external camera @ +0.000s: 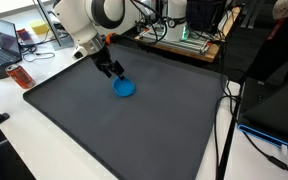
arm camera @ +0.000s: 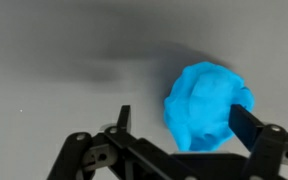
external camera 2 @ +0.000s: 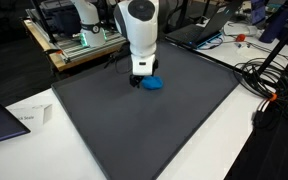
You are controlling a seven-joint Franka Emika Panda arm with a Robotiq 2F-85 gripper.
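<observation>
A crumpled blue cloth-like piece (external camera: 123, 88) lies on the dark grey table top, towards the arm's side. From the wrist view, the blue piece (arm camera: 206, 106) fills the right half of the space in front of the fingers and reaches behind the right finger. My gripper is open, its two fingers wide apart and nothing held. Beside the blue piece, the black gripper (external camera: 112, 70) hangs close by in the first exterior view. The second exterior view also has the gripper (external camera 2: 141, 77) next to the blue piece (external camera 2: 152, 83); any contact cannot be told.
The table top (external camera: 114, 125) is bare across its front and right. An orange-red can (external camera: 21, 77) stands off the left edge, near a laptop (external camera: 8, 40). Cables (external camera 2: 269, 80) run beside the table in the second exterior view.
</observation>
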